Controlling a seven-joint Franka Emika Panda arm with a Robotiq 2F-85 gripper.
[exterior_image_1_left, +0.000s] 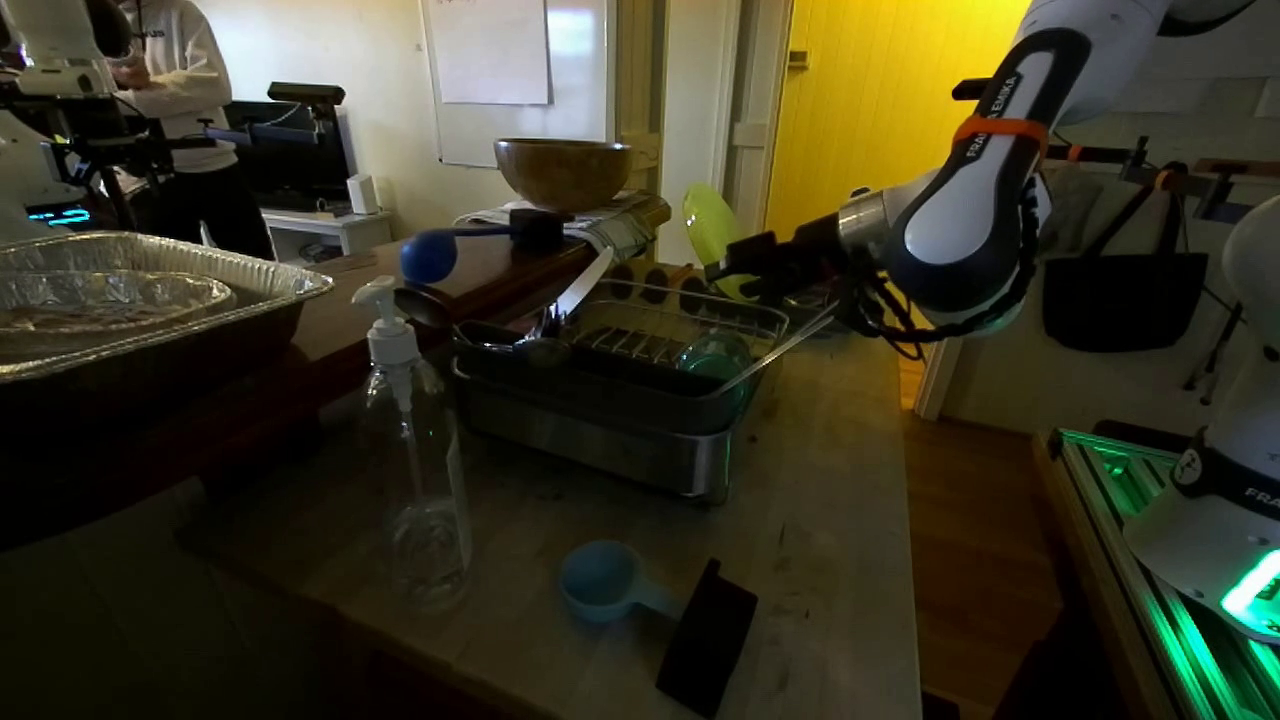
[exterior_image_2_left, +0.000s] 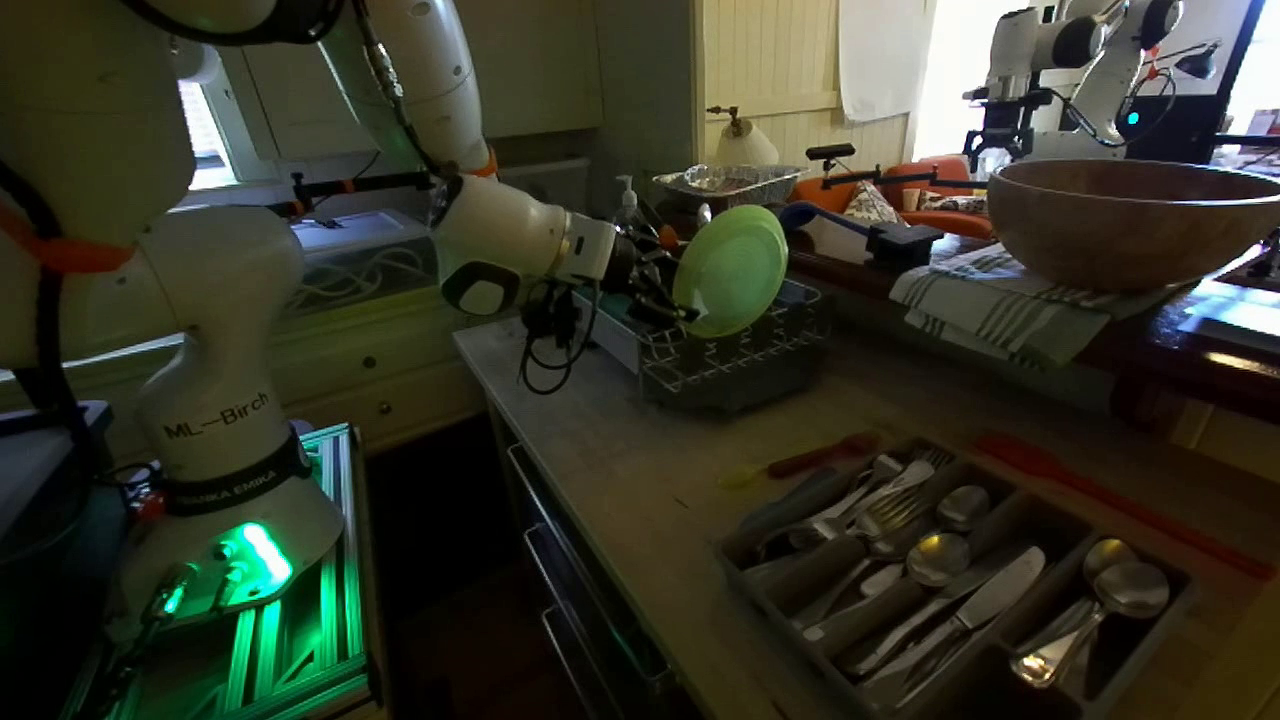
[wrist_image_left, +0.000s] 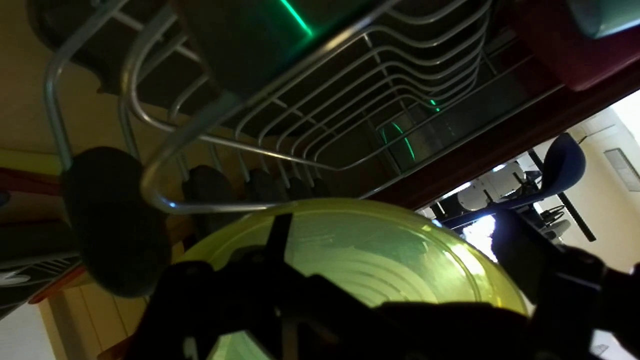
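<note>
A translucent yellow-green plate (exterior_image_2_left: 734, 274) is tilted above the end of the wire dish rack (exterior_image_2_left: 732, 354). In the wrist view the plate (wrist_image_left: 366, 258) spans the space between the widely parted black fingers of my open gripper. From the first exterior view, my gripper (exterior_image_1_left: 738, 264) is right by the near side of the plate (exterior_image_1_left: 710, 222), above the rack's end. Whether a finger touches the plate cannot be told. The plate's lower edge is partly hidden by the gripper and rack.
A clear pump bottle (exterior_image_1_left: 414, 480) and a blue measuring scoop (exterior_image_1_left: 603, 582) stand near the rack. A cutlery tray (exterior_image_2_left: 948, 576) occupies the counter's other end. A wooden bowl (exterior_image_2_left: 1128, 222) rests on the higher ledge. Some counter beside the rack is bare.
</note>
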